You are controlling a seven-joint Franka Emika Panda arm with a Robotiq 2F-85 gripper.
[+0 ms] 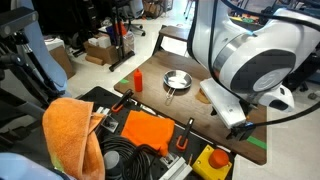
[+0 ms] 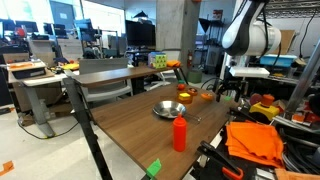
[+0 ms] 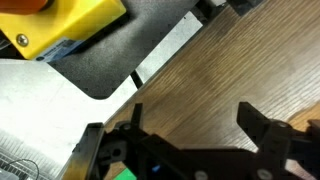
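My gripper is open over the wooden tabletop (image 3: 205, 75), with only bare wood between its fingers. In exterior view 1 the white arm hides much of the gripper (image 1: 240, 130), low near the table's right end. A metal pan (image 1: 177, 79) with a handle lies toward the table's middle, well away from the gripper. The red bottle (image 2: 179, 134) stands upright near the table's edge.
A yellow box with a red button (image 1: 212, 161) sits beside the table, close to the arm's base. Small orange and yellow items (image 2: 185, 98) lie beyond the pan. An orange cloth (image 1: 147, 130) and cables occupy the black platform alongside. Tabletop around the pan is mostly clear.
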